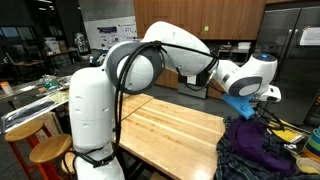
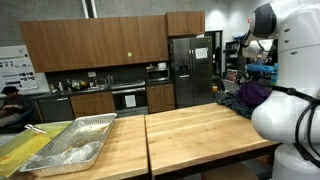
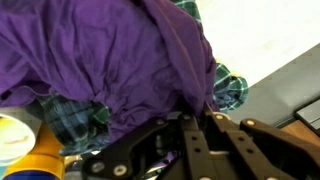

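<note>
A purple cloth [image 1: 253, 142] hangs bunched from my gripper, which is shut on a fold of it. In the wrist view the cloth [image 3: 135, 55] fills the upper left and runs down to the fingers. Below it, a dark green plaid cloth [image 1: 232, 158] lies on the table, partly covered by the purple one. Part of the plaid [image 3: 230, 90] also shows beside the purple cloth in the wrist view. The fingertips are mostly hidden by the fabric.
The wooden table [image 1: 175, 130] is bare to the left of the cloths. At its right end stand several items, among them a yellow-and-dark container [image 1: 314, 142]. In one exterior view, foil trays [image 2: 75, 145] sit on the left side.
</note>
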